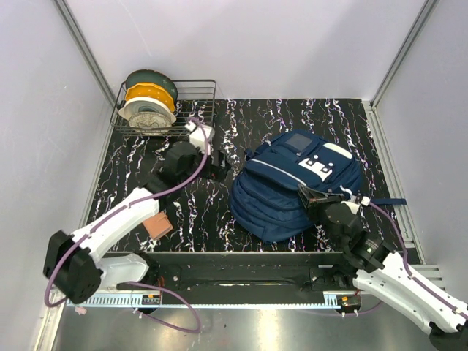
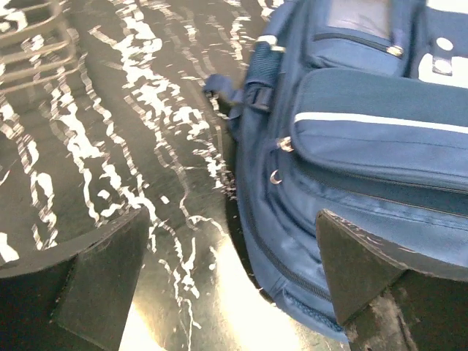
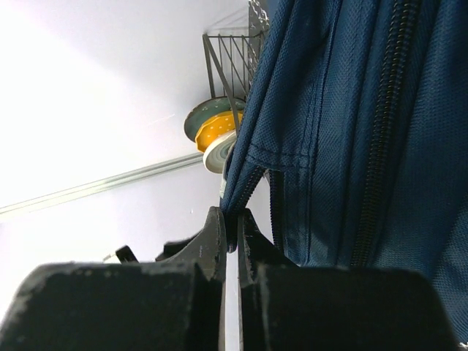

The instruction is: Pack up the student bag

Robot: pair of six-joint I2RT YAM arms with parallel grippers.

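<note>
A navy blue student bag point(image 1: 267, 196) with a white bear face on its flap lies on the dark marbled table, its bulging front part toward the near edge. Left of the bag, my left gripper point(image 1: 221, 167) hovers apart from it. In the left wrist view the fingers point(image 2: 88, 281) stand wide with nothing between them, the bag's side beyond. At the bag's right side is my right gripper point(image 1: 303, 193). Its tips are closed on a thin fold of the bag's fabric edge point(image 3: 248, 157) in the right wrist view. The inside of the bag is hidden.
A wire rack point(image 1: 196, 93) holding several plates and bowls stands at the back left. A small brown flat piece point(image 1: 157, 225) lies at the table's left front. Bare table point(image 1: 197, 227) shows between that piece and the bag.
</note>
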